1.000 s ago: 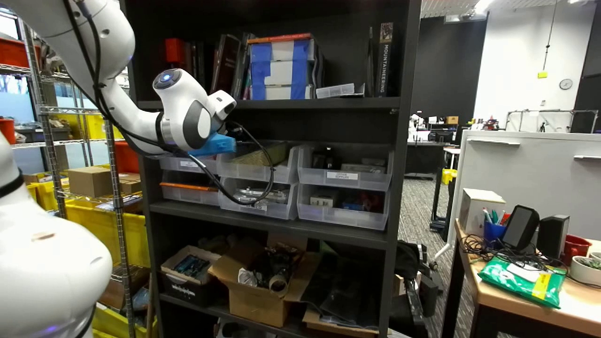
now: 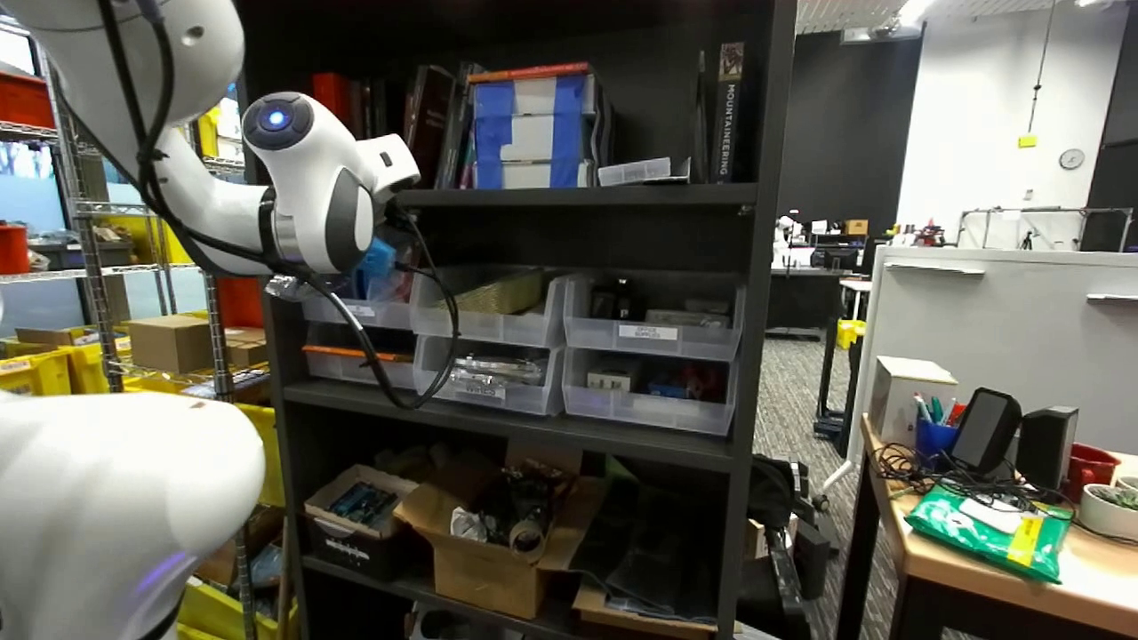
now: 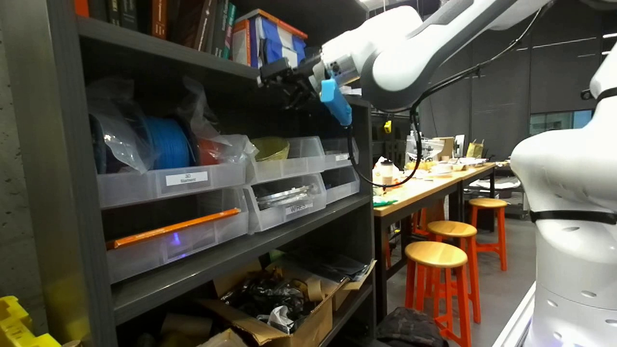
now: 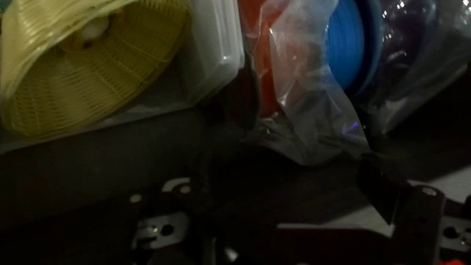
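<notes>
In exterior view 2 my gripper [image 3: 287,81] is a dark shape near the shelf front, above the bins. Its fingers stand apart in the wrist view, one dark finger [image 4: 383,190] at the lower right and the other side dim at the lower left, with nothing seen between them. Beyond them in that view lie a yellow woven basket [image 4: 101,73], an orange spool in clear plastic [image 4: 267,70] and a blue filament spool [image 4: 346,44]. The arm blocks the gripper in exterior view 1.
A dark shelf board [image 3: 173,43] with books and boxes runs above the bins. Clear bins [image 3: 220,179] fill the middle shelf, and an open cardboard box [image 2: 485,571] sits below. A cable [image 2: 453,341] loops from the arm. Some empty space shows above the right-hand bins.
In exterior view 1 the arm's wrist has shifted left and slightly up, its cable loop moving left with it. The shelf's contents look unchanged.
</notes>
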